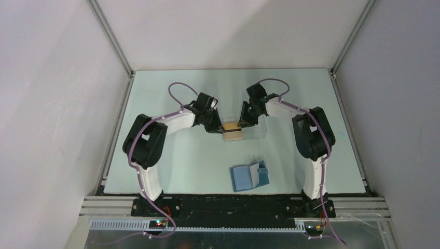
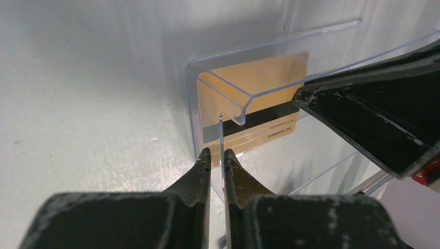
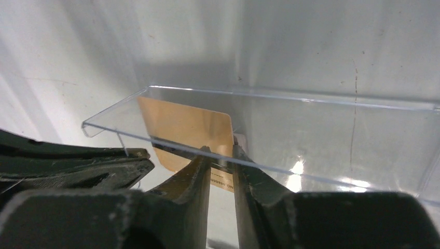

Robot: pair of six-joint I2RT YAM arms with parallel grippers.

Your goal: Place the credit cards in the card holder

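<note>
A tan credit card with a black stripe (image 2: 280, 111) stands slanted inside a clear plastic box (image 1: 254, 133) mid-table. My left gripper is shut on the box's thin clear wall at its left end. Over the box, my right gripper is part open, its fingers apart on either side of the card's right end (image 3: 223, 129). Whether either finger touches the card I cannot tell. A blue card holder (image 1: 242, 179) lies opened out near the front edge, with a white flap or card (image 1: 254, 174) in its middle.
The right part of the box is empty. Around the box and the holder the pale table (image 1: 181, 166) is clear. My two grippers are close together over the box.
</note>
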